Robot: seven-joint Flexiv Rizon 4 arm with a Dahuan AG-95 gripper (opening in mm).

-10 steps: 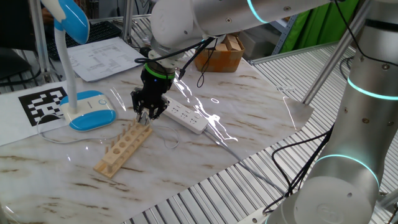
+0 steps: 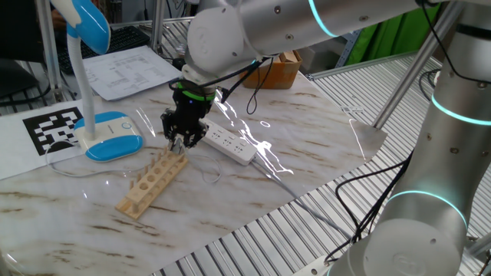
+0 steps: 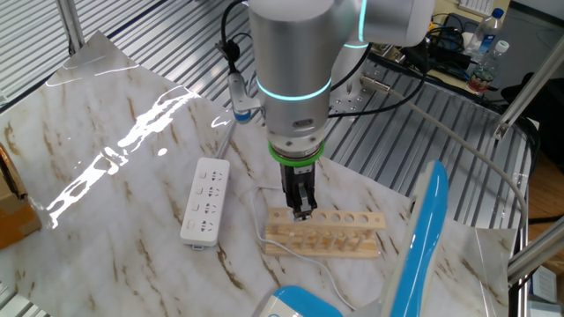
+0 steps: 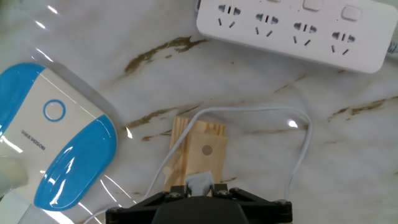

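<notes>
A pale wooden rack with a row of round holes and several pegs (image 2: 153, 182) lies on the marble-patterned table. My gripper (image 3: 302, 214) points down at one end of this rack (image 3: 339, 251), its tips close to the top board. In the wrist view, the rack's end (image 4: 207, 158) shows just ahead of the gripper. A small pale grey piece fills the space between the dark finger parts there. Whether it is a held thing or the fingertips themselves is unclear, and whether the gripper is open or shut cannot be made out.
A white power strip (image 3: 205, 202) lies close by the rack. The blue-and-white lamp base (image 4: 65, 137) stands on the other side, its thin white cable (image 4: 255, 109) looping past the rack's end. A cardboard box (image 2: 272, 70) sits at the back; the front table area is clear.
The gripper and rack hold their places. Only the arm's upper links and hanging cable have shifted slightly.
</notes>
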